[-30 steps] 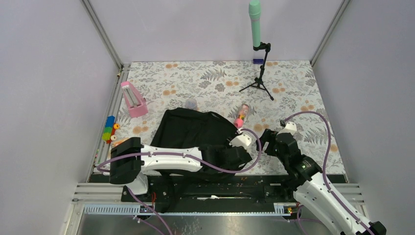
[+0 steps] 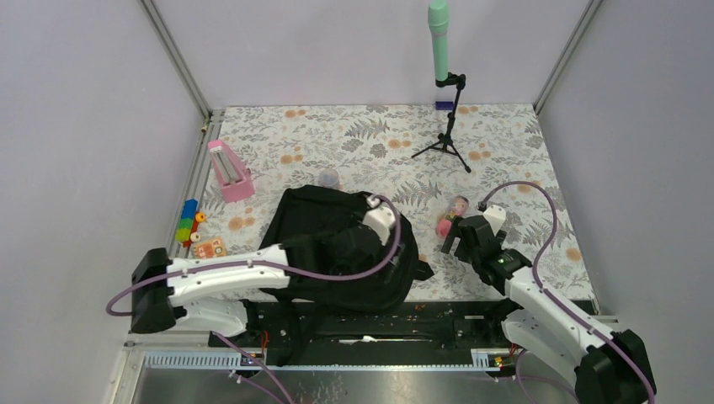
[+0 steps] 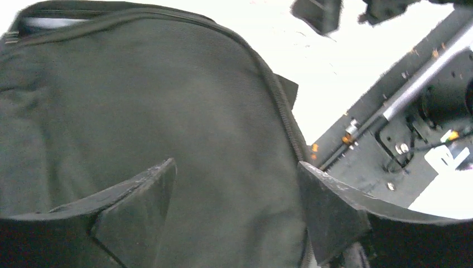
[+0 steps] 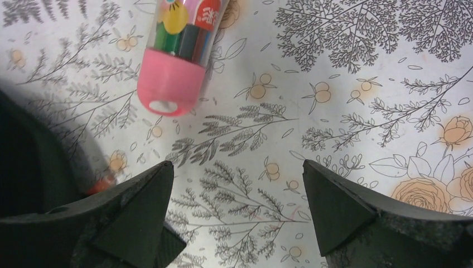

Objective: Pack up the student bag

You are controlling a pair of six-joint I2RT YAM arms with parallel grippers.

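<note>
The black bag point(image 2: 299, 215) lies in the front middle of the table; in the left wrist view its dark fabric point(image 3: 156, 106) and zipper fill most of the frame. My left gripper is over it, its fingers apart with nothing seen between them. A pink pencil case point(image 2: 450, 215) with a cartoon face lies right of the bag. My right gripper stands open just short of it; in the right wrist view its pink end point(image 4: 170, 84) is above the fingers.
At the left lie a pink object point(image 2: 236, 181), colourful toy blocks point(image 2: 187, 220) and an orange item point(image 2: 209, 248). A small clear item point(image 2: 328, 178) is behind the bag; a black tripod point(image 2: 446, 143) stands at the back right. The right side is otherwise clear.
My left arm has swung left and back over the bag. The pencil case has moved rightward and down, and my right arm has moved a little.
</note>
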